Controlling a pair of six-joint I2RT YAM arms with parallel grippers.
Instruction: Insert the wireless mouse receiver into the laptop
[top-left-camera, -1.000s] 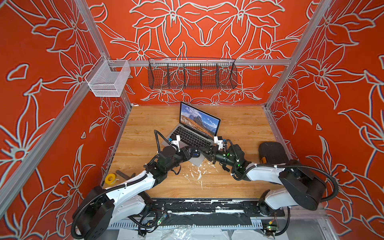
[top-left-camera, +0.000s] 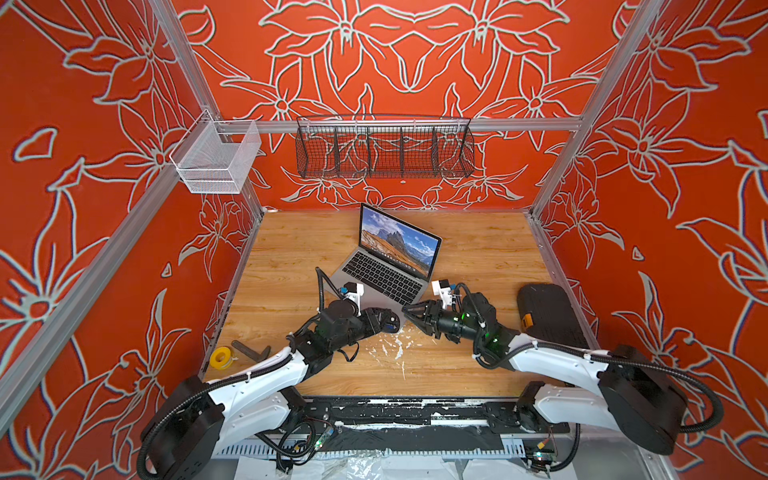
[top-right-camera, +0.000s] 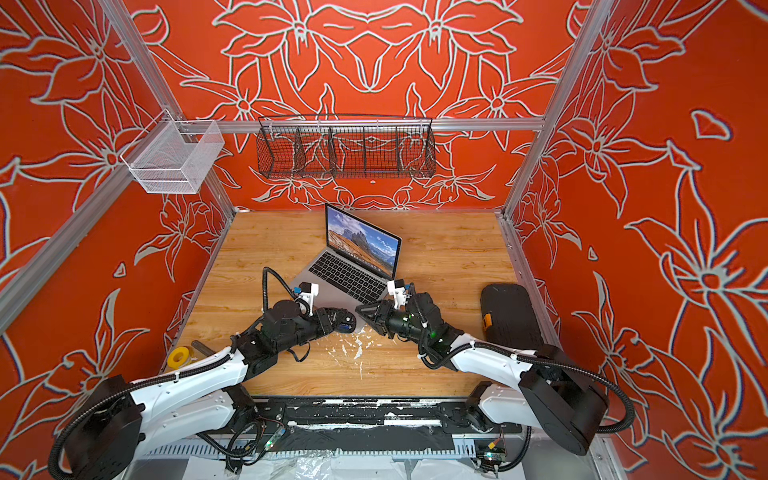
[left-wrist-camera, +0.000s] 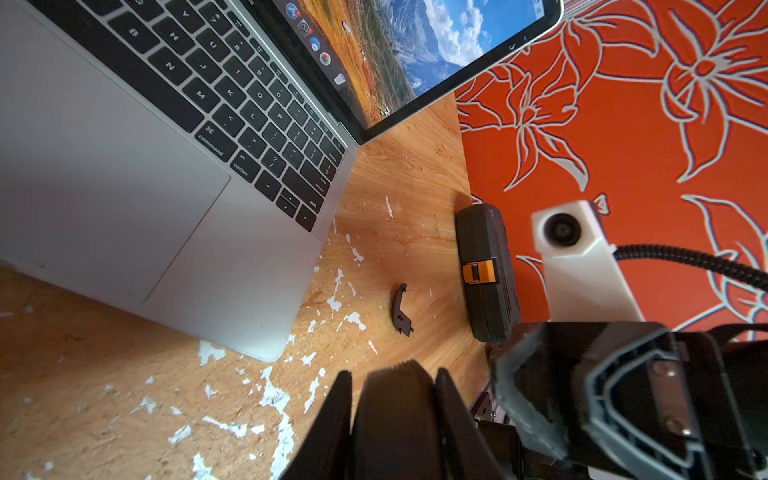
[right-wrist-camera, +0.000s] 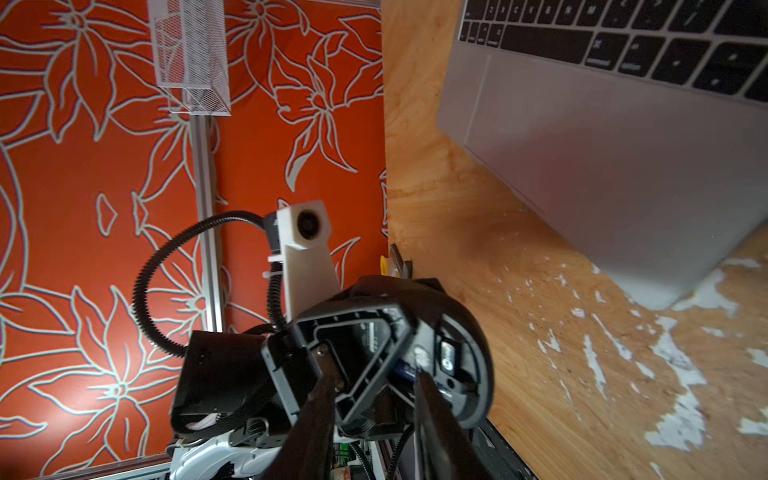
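Note:
A dark mouse (top-left-camera: 391, 324) is held by my left gripper (top-left-camera: 379, 321), just off the laptop's near edge. Its open underside, with a silvery and bluish patch, faces the right wrist camera, where the mouse (right-wrist-camera: 472, 376) shows beside the left fingers. In the left wrist view the mouse (left-wrist-camera: 397, 424) sits between dark fingers. My right gripper (top-left-camera: 414, 315) stands partly open to the right of the mouse; a gap shows between its fingertips and I see nothing held there. The laptop (top-left-camera: 384, 280) lies open, screen lit. I cannot make out the receiver.
A black case (top-left-camera: 550, 313) lies on the right side of the table. Yellow tape (top-left-camera: 221, 357) and a dark tool (top-left-camera: 251, 350) are at the left. A small dark bent piece (left-wrist-camera: 401, 310) shows near the laptop's right edge. Bare table lies in front.
The mouse was closer to the right fingers a second ago. The right gripper moved back a little from the mouse.

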